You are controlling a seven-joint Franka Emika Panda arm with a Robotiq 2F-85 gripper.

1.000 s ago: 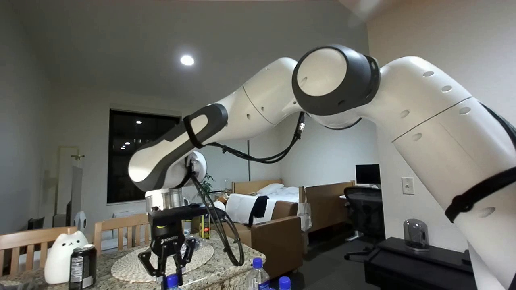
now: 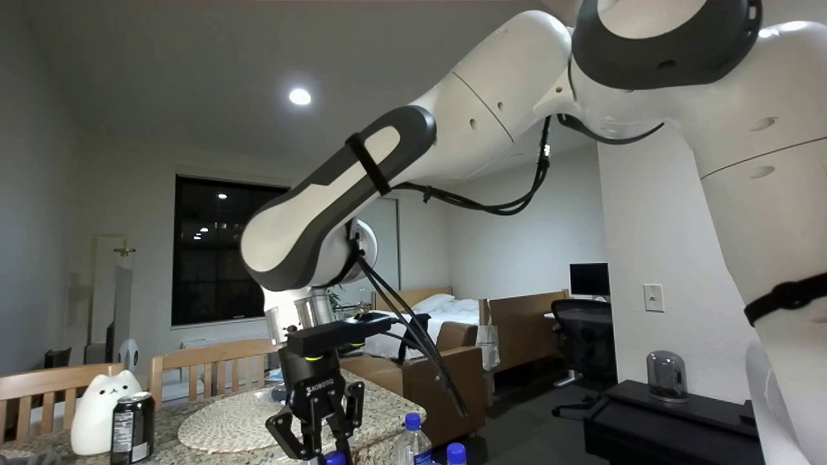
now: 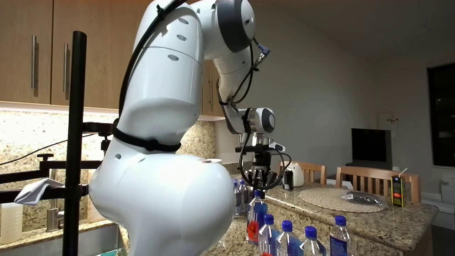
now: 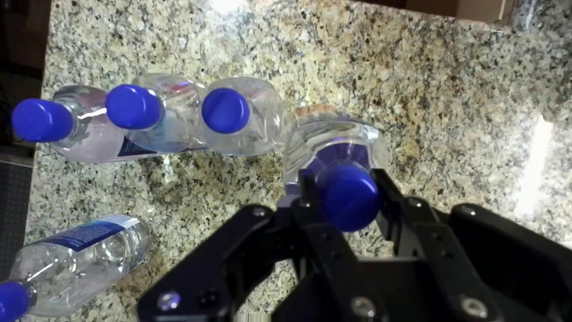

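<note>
My gripper is shut on the blue cap [image 4: 351, 199] of a clear water bottle [image 4: 336, 140], one finger on either side. In the wrist view the bottle's body runs away beneath the cap, over the granite. The second exterior view shows the gripper [image 3: 258, 187] at the top of this bottle [image 3: 256, 211], which looks upright behind the nearer bottles; whether its base touches the counter is hard to tell. Only its blue cap [image 2: 335, 458] shows below the gripper [image 2: 325, 449] in the first exterior view.
Three capped bottles [image 4: 225, 111] stand in a row left of the held one. Another bottle [image 4: 80, 263] is at lower left. Bare granite [image 4: 456, 107] lies to the right. A raised counter [image 3: 307, 194] carries a round mat [image 3: 324, 202], a black can [image 3: 288, 179] and a carton [image 3: 397, 190].
In the first exterior view my gripper has shifted to the right and slightly lower, with the blue cap moving along between its fingers. The upper arm has swung up and right.
</note>
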